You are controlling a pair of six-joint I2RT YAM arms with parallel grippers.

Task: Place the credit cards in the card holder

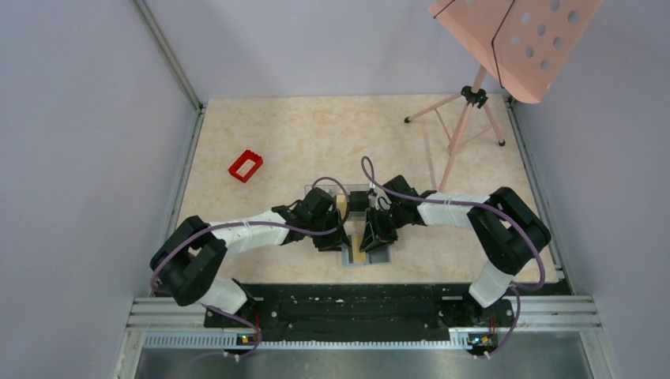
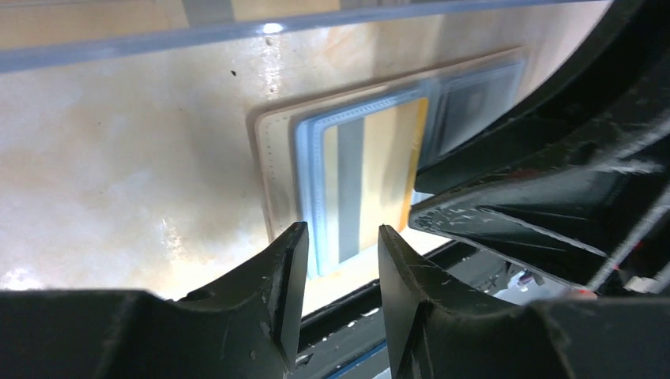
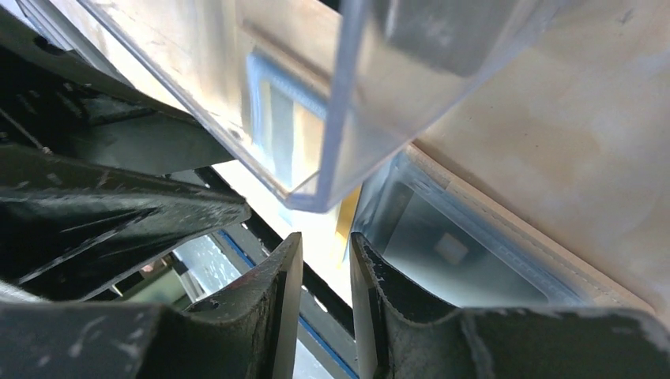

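Observation:
An open card holder (image 1: 380, 255) lies flat at the front middle of the table. A yellowish card with a grey stripe (image 2: 370, 170) sits in its blue-edged left pocket, the orange edge showing along the right side. The holder's right half (image 3: 442, 245) looks dark behind clear plastic. My left gripper is open above the holder's left part, nothing held between its fingers. Over the holder's middle, my right gripper has its fingertips a little apart, near the card's orange edge (image 3: 347, 217); whether they touch it, I cannot tell.
Just behind the holder stands a clear box (image 1: 315, 190) with a yellow and a dark item, its wall close to both grippers. A red box (image 1: 246, 166) lies at the left; a pink tripod (image 1: 472, 99) stands back right. The table's back middle is free.

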